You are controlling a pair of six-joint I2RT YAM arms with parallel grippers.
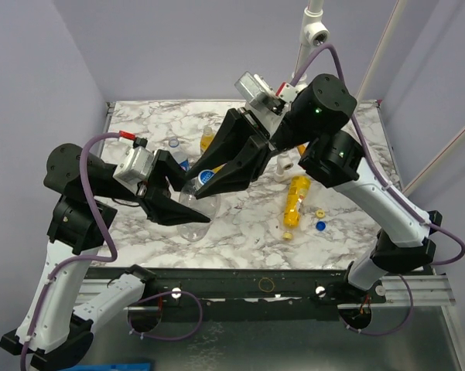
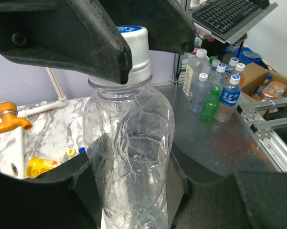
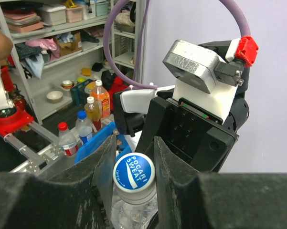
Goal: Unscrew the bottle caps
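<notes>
A clear, empty bottle (image 2: 129,143) is held in the air between the fingers of my left gripper (image 1: 193,203). In the top view it hangs over the marble-patterned table (image 1: 247,239), tilted. Its white cap with a blue top (image 3: 133,172) sits at the bottle's mouth. My right gripper (image 1: 200,178) is shut on that cap, one finger on each side in the right wrist view. From the left wrist, the right fingers (image 2: 67,43) cover part of the cap. Whether the cap's thread is loose cannot be seen.
A yellow bottle (image 1: 296,201) lies right of centre, with a loose yellow cap (image 1: 320,213) and a blue cap (image 1: 321,226) beside it. Another bottle (image 1: 175,147) is behind the left gripper. White pipes (image 1: 313,35) rise at the back. The front middle of the table is clear.
</notes>
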